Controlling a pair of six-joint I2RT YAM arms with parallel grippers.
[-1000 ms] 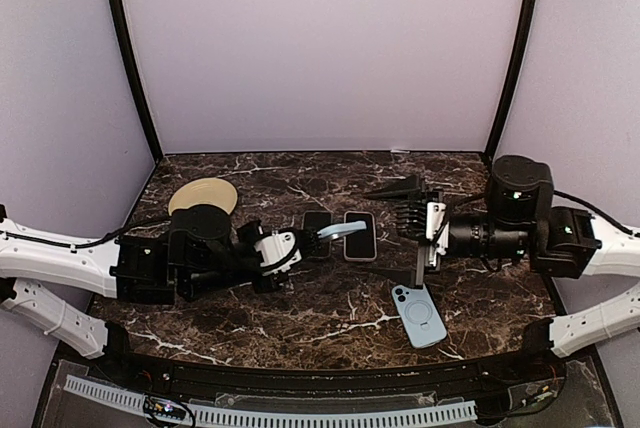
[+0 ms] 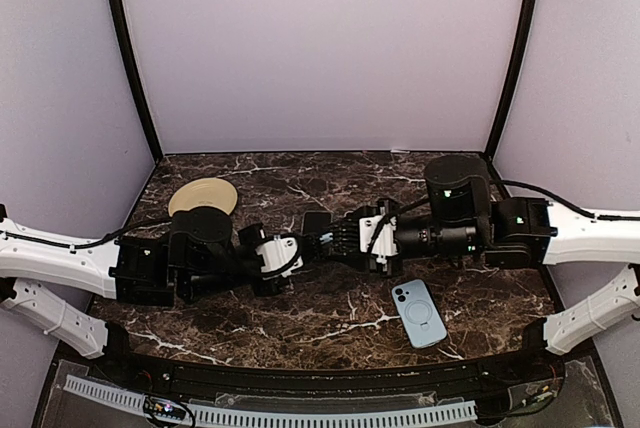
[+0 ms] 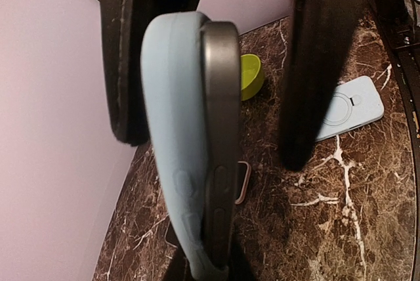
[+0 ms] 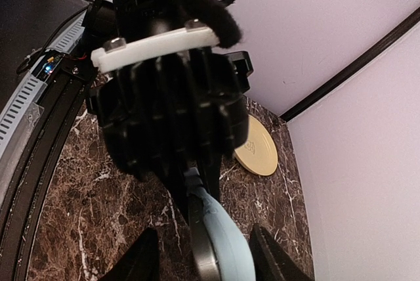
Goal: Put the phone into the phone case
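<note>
A phone in a light blue case (image 3: 180, 136), its metal edge (image 3: 220, 90) showing along one side, is held upright in my left gripper (image 2: 312, 245), whose fingers mostly hide behind it. My right gripper (image 2: 350, 236) has come up to the free end; in the left wrist view its two dark fingers stand on either side, part open, and in the right wrist view the case (image 4: 230, 241) runs between its fingertips. A second light blue phone or case (image 2: 418, 316) with a ring lies on the table at front right.
A beige plate (image 2: 202, 196) lies at back left. Dark phone-like items (image 2: 316, 220) lie behind the grippers. A yellow-green bowl (image 3: 251, 74) shows in the left wrist view. The front middle of the table is clear.
My right gripper has moved left to surround the free end of the held phone and case, its fingers narrowing. The left arm is nearly still.
</note>
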